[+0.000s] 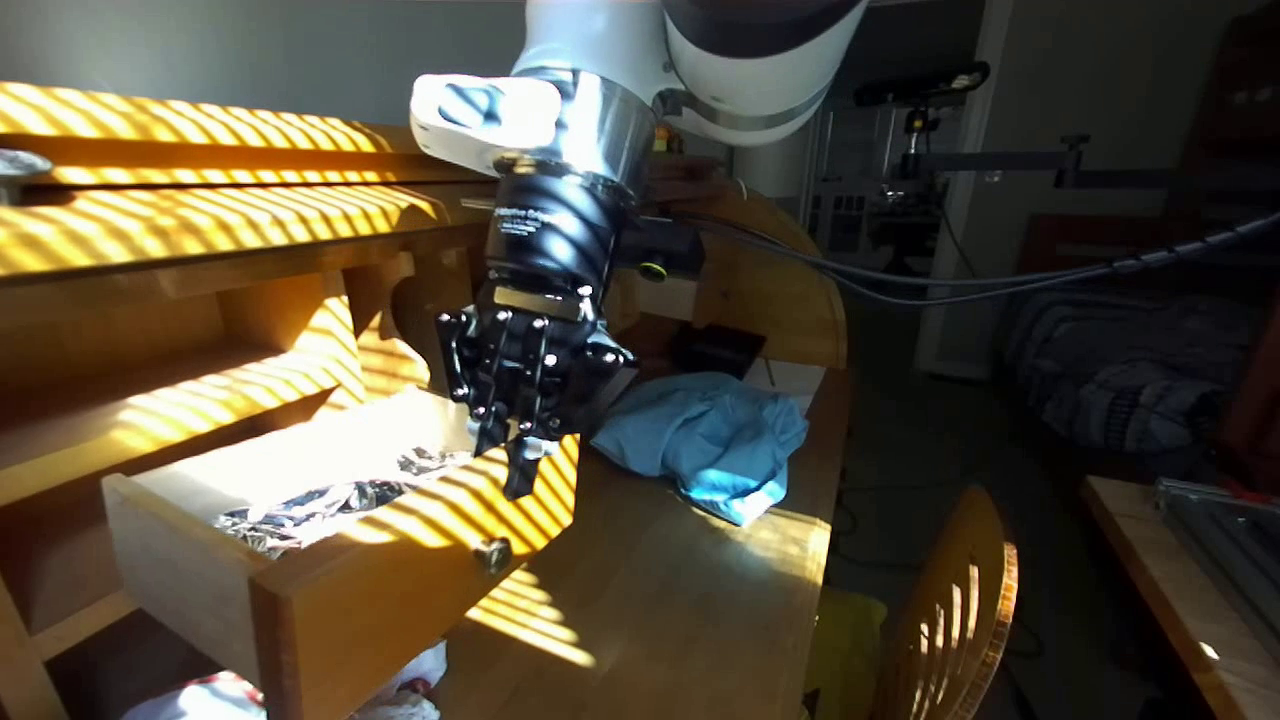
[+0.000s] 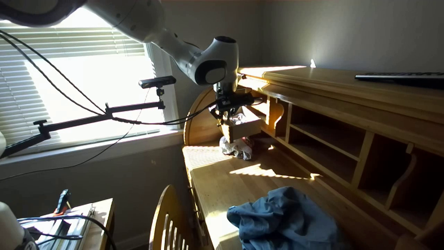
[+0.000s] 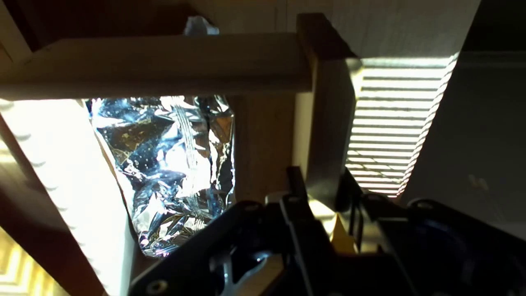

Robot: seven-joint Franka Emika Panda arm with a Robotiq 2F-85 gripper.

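A wooden drawer (image 1: 414,552) hangs clear above the desk, out of the hutch's openings, with crumpled silvery foil packaging (image 1: 312,510) inside. My gripper (image 1: 523,462) is shut on the top edge of its front panel, one finger inside and one outside. From the wrist, the front panel (image 3: 329,123) runs down between the dark fingertips, and the shiny packaging (image 3: 167,167) fills much of the box. The second exterior view shows the gripper (image 2: 224,118) over the near side of the drawer (image 2: 245,130), at the desk's far end.
Under the drawer lies a white and red crumpled bag (image 2: 237,148). A blue cloth (image 1: 708,438) rests on the desk (image 1: 624,612). The hutch (image 2: 329,143) with its open cubbies lines the back, and a chair (image 1: 960,612) stands by the front edge.
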